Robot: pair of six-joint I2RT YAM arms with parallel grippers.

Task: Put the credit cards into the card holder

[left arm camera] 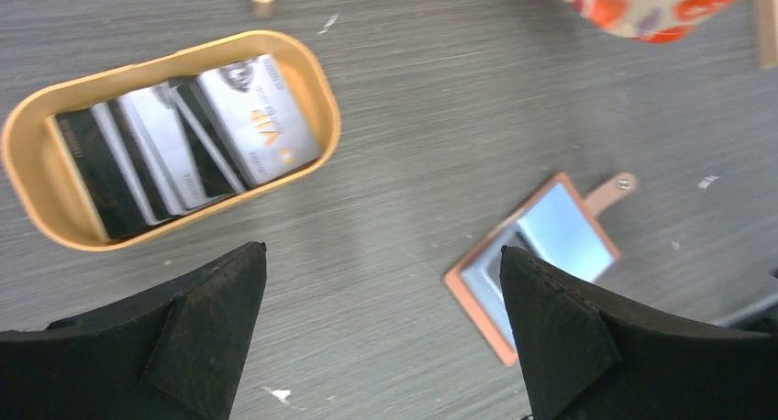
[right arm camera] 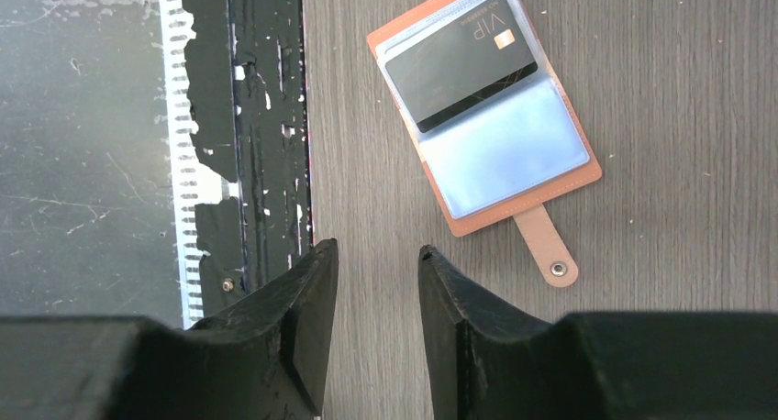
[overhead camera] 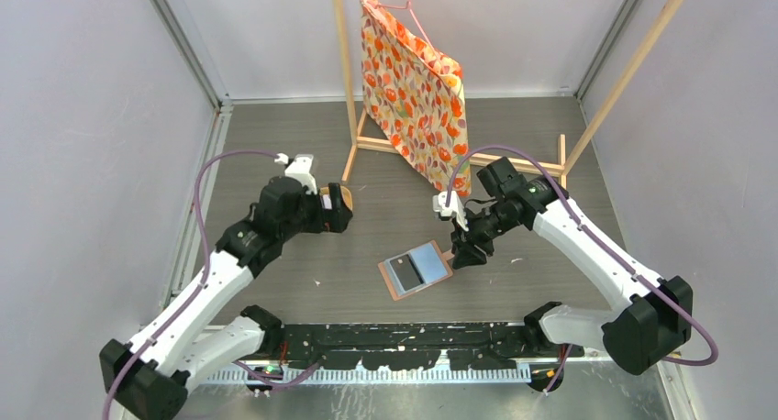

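The card holder (overhead camera: pixel 415 270) lies on the table, leather-backed with clear pockets; a black VIP card (right arm camera: pixel 461 62) is in one pocket, and its strap (right arm camera: pixel 541 237) sticks out. A yellow oval tray (left arm camera: pixel 326 108) holds several black and white cards (left arm camera: pixel 259 117). My left gripper is over the tray in the top view, open wide, with nothing between its fingers. My right gripper stands to the right of the card holder in the top view, part open, nothing between its fingers.
A wooden frame (overhead camera: pixel 514 163) with a hanging orange patterned cloth (overhead camera: pixel 413 90) stands at the back. Bare table (overhead camera: pixel 569 255) shows at the right. The dark front rail (overhead camera: pixel 404 333) runs along the near edge.
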